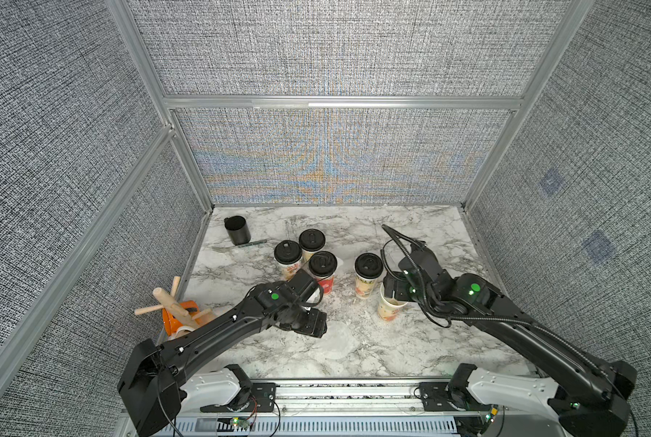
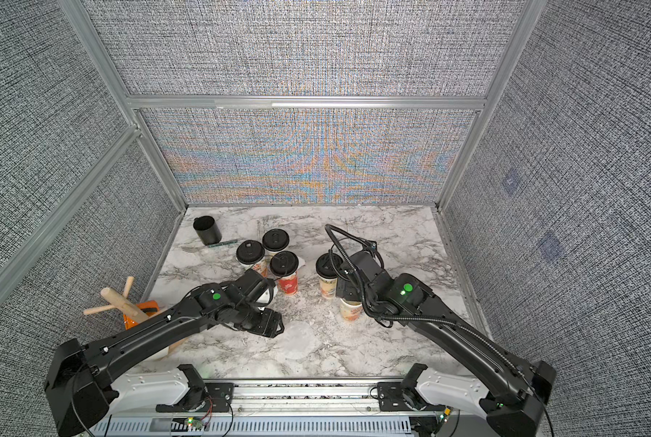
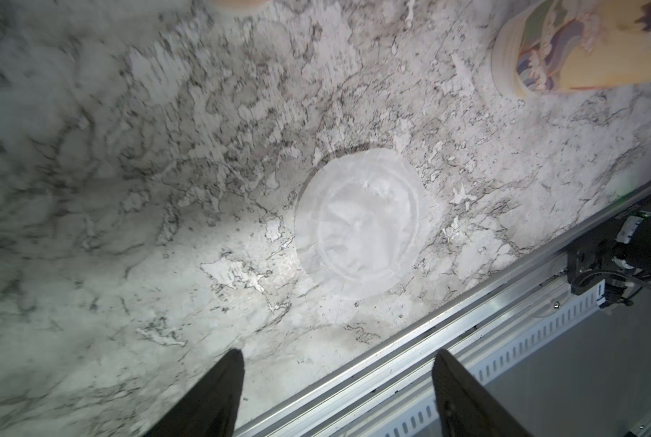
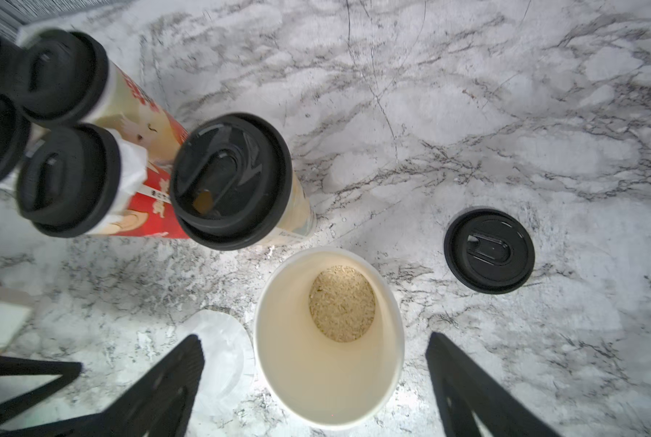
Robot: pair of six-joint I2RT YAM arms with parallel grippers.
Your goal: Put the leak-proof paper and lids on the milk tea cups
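Note:
The leak proof paper, a thin translucent white disc [image 3: 361, 222], lies flat on the marbled table. My left gripper is apart from it, open and empty, on the paper's near side in the left wrist view. An uncovered paper cup [image 4: 281, 357] stands upright, with pale grainy stuff at its bottom. Over this cup is my right gripper, its fingers spread wide with the cup's mouth showing between them; whether they touch the cup cannot be told. A loose black lid [image 4: 489, 250] rests on the table to the cup's right.
Several cups with black lids, such as the cream cup [image 1: 366, 285] and the red cup [image 1: 324, 273], stand behind the work area. A black mug [image 1: 236, 230] is at the back left. Wooden tools and an orange object [image 1: 171, 322] crowd the left edge. The back right table is clear.

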